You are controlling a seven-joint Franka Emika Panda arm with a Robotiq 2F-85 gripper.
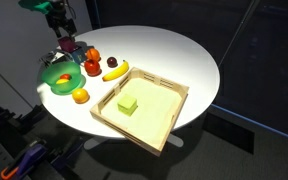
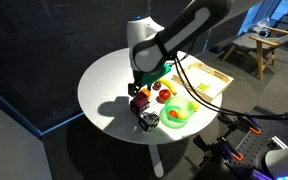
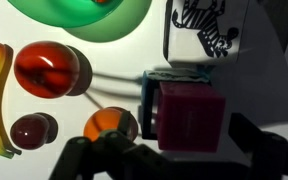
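A dark red block (image 3: 190, 115) sits on a blue-edged block (image 3: 149, 92), which it mostly covers in the wrist view. My gripper is open, a dark finger on either side of the red block in that view. Contact between fingers and block cannot be made out. In exterior view 1 the red block (image 1: 66, 44) stands at the far left of the round table, with the gripper just above it. Exterior view 2 shows the red block (image 2: 139, 102) below the arm.
Near the blocks are a zebra-printed box (image 3: 206, 30), a green bowl (image 1: 61, 76) holding fruit, a red apple (image 1: 92, 68), oranges (image 1: 81, 96) and a banana (image 1: 116, 72). A wooden tray (image 1: 174, 112) holds a yellow-green block (image 1: 128, 104). The table's far side is clear.
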